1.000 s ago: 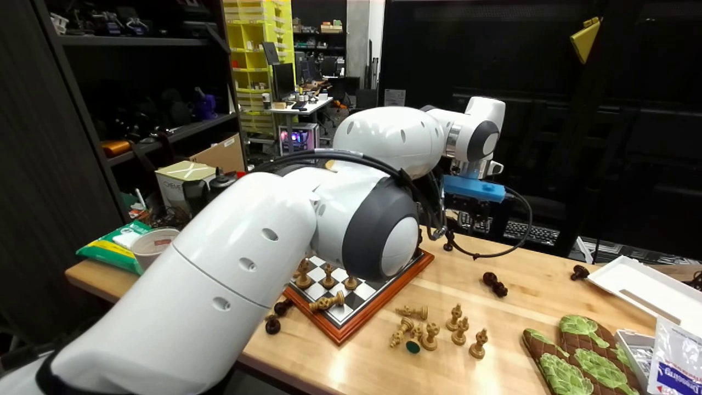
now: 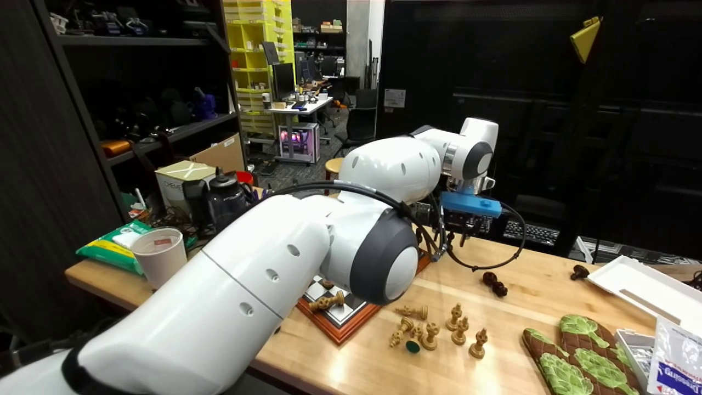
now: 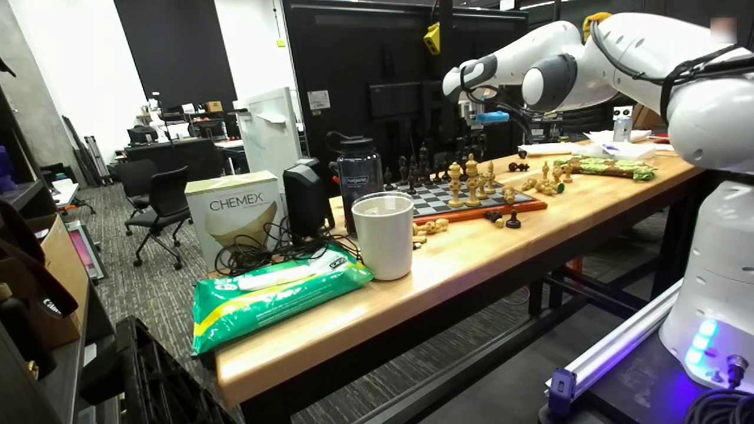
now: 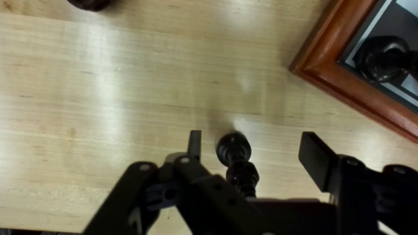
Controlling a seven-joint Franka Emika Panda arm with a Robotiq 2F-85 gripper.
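My gripper is open in the wrist view, with its two black fingers spread apart. A dark chess piece point(image 4: 233, 148) is seen between them, closer to the left fingertip. Black gripper parts hide its lower end in that view, and neither fingertip visibly touches it. In exterior view 1 the gripper hangs low over the table's far side, under the blue mount point(image 2: 470, 204). The chessboard's red-brown frame point(image 4: 327, 47) has a corner at the upper right of the wrist view, with a dark piece point(image 4: 382, 58) on it.
Several light wooden pieces point(image 2: 429, 336) are on the table beside the board. Another dark piece point(image 2: 494, 283) lies on bare wood. Farther right are the green-patterned mitt point(image 2: 586, 355) and a white tray point(image 2: 648, 293). A white cup point(image 3: 383, 237) stands left of the board.
The arm has come down and the gripper has shifted slightly left in exterior view 1. The forearm now covers more of the board. The loose pieces still in view have not moved.
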